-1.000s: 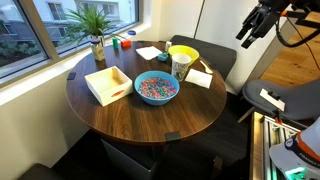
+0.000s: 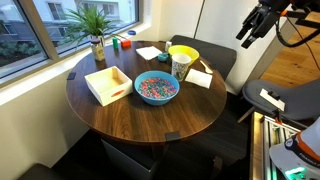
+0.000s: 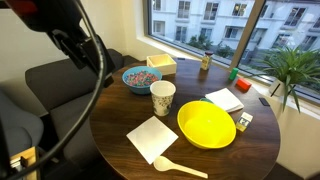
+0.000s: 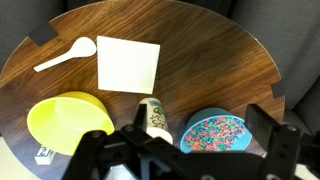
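Wide apart, the fingers of my gripper leave an open gap with nothing held in it. In exterior view 1 the gripper (image 2: 245,38) hangs at the upper right, raised clear of the round wooden table. On the table a blue bowl (image 2: 156,102) holds many small colourful pieces. Beside it stands an upright patterned white cup (image 3: 163,98), and a yellow bowl (image 3: 207,125) is close to the cup. A white square sheet (image 3: 151,139) lies flat, with a pale spoon (image 3: 181,167) alongside. The wrist view looks down on the cup (image 4: 155,117), partly hidden by the gripper.
An open cream box (image 2: 110,85) stands by the blue bowl. Towards the window are a potted plant (image 2: 95,28) and small containers. The front of the table (image 2: 135,125) is clear. Dark seating (image 2: 50,135) borders it.
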